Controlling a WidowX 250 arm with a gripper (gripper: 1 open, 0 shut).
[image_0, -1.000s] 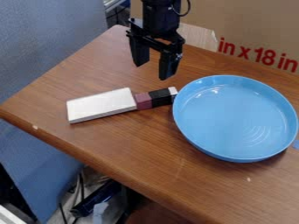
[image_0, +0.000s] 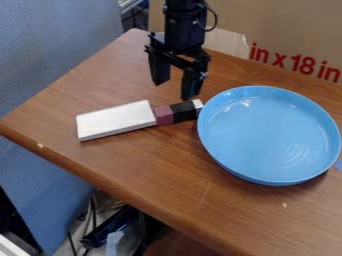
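Observation:
My black gripper (image_0: 175, 77) hangs over the back middle of the wooden table, its two fingers apart with nothing between them, just behind a long block. That block, with a white part (image_0: 115, 120), a maroon band (image_0: 166, 115) and a black end (image_0: 186, 110), lies flat on the table, its right end close by a light blue plate (image_0: 267, 134) on the right.
A cardboard box (image_0: 283, 35) with red lettering stands along the back. The wooden table (image_0: 147, 180) is clear at the front and left. Beyond its left edge are a blue-grey padded surface (image_0: 40, 60) and some cables below.
My gripper has moved slightly lower in the view, toward the block. The block and plate have not moved.

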